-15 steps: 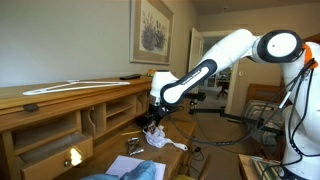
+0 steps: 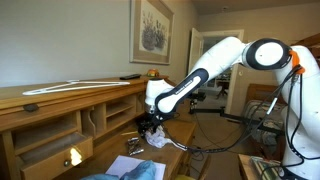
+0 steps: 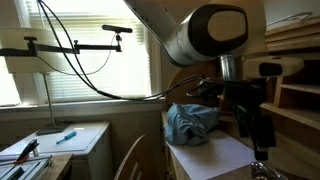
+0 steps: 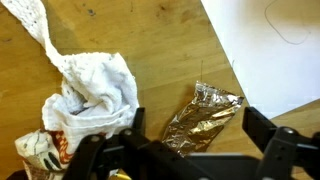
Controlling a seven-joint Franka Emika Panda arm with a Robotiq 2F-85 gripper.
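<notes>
My gripper stands open over the wooden desk, with its two fingers well apart in the wrist view. A crumpled shiny brown-gold foil wrapper (image 4: 205,115) lies on the wood between and beyond the fingertips; I see nothing gripped. Left of it is a bunched white cloth (image 4: 95,90), with a patterned white packet (image 4: 42,150) beside its lower edge. A white sheet of paper (image 4: 265,60) covers the upper right. From the side, the gripper (image 3: 258,130) points down near the desk.
A grey-blue cloth (image 3: 190,124) lies on the desk's other part. Shelves and cubbyholes (image 2: 95,115) line the desk's back, with an opened small drawer (image 2: 58,160) at left. A loose black cable (image 2: 215,150) hangs from the arm.
The arm's head has dipped slightly and the gripper has shifted a little leftward in exterior view 1. The cloths and paper look unmoved.
</notes>
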